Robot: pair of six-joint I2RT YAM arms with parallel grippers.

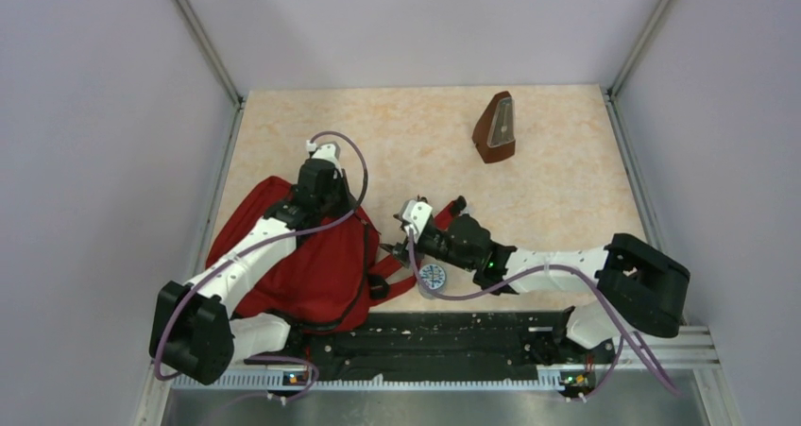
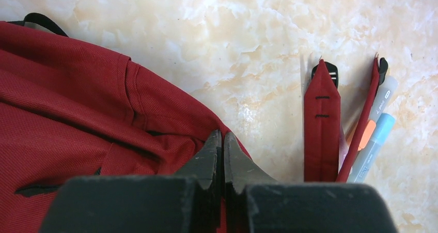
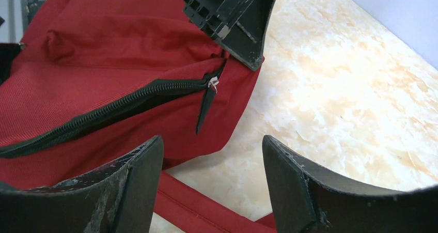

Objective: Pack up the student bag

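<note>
The red bag (image 1: 312,270) lies at the left of the table. Its edge rises to my left gripper, whose fingertips are shut on a fold of the red cloth. In the right wrist view, a black zipper (image 3: 129,96) runs along the bag up to its slider, and a dark zipper pull (image 3: 205,109) hangs down from there. My right gripper faces the bag with its fingers wide apart and nothing between them; the pull is ahead of the gap. The left gripper's dark finger (image 3: 237,26) is just above the slider.
Red straps (image 2: 322,124) lie right of the bag, with pens (image 2: 373,148) and an orange item (image 2: 364,135) beside them. A round tin (image 1: 433,277) stands close to the right arm. A brown wedge-shaped object (image 1: 495,128) is at the back right. The table's back middle is clear.
</note>
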